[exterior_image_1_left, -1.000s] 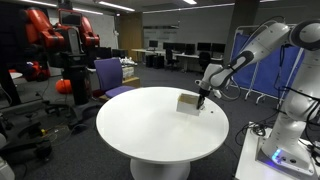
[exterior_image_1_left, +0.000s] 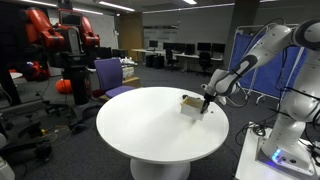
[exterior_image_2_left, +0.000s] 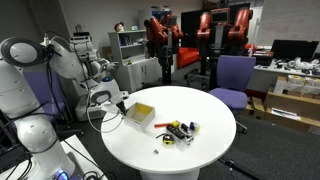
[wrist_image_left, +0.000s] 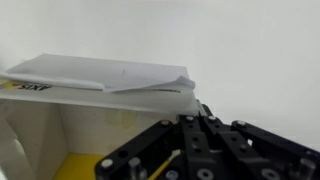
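Note:
On the white round table (exterior_image_1_left: 130, 118) stands an open-topped white box (exterior_image_1_left: 190, 112), its inside yellowish. My gripper (exterior_image_1_left: 205, 106) is down at the box's side nearest the robot base. In the wrist view, a white flap or wall (wrist_image_left: 95, 72) with a printed label reaches across to the gripper's dark fingers (wrist_image_left: 190, 130). The fingers look shut; whether they pinch the thin edge cannot be made out. The yellow floor (wrist_image_left: 78, 166) of the box shows below the flap. In the second exterior view, the arm stands left of the box (exterior_image_2_left: 138, 117).
Several small items, among them a red one (exterior_image_2_left: 175, 122) and a dark one (exterior_image_2_left: 180, 132), lie on the table beside the box. The table's front half is clear. A purple chair (exterior_image_1_left: 110, 73) stands behind the table.
The arm has folded lower and back toward its base, the gripper staying by the box. The box appears shifted slightly toward the robot.

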